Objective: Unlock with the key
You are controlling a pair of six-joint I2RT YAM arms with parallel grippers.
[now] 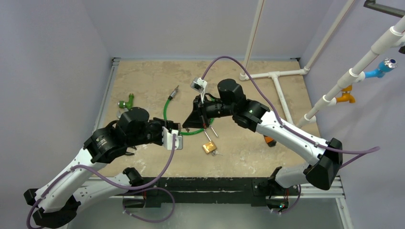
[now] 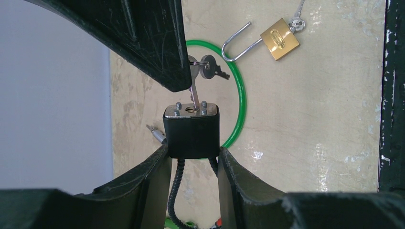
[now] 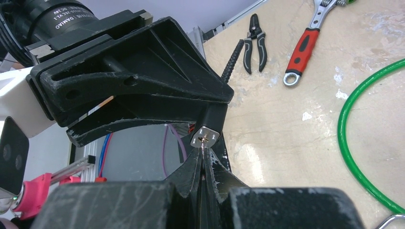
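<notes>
A black lock [image 2: 191, 136] with a steel keyhole plate is clamped in my left gripper, upright in the left wrist view. My right gripper is shut on a key [image 2: 195, 88], whose blade meets the plate at the keyhole; how deep it sits I cannot tell. A second key [image 2: 208, 69] hangs on the same ring. A brass padlock [image 2: 279, 40] with a long shackle and keys lies on the table below.
A green hose [image 2: 241, 109] loops on the table. Pliers [image 3: 261, 52] and an adjustable wrench [image 3: 303, 50] lie beyond. White pipes [image 1: 282, 98] with taps stand at the right.
</notes>
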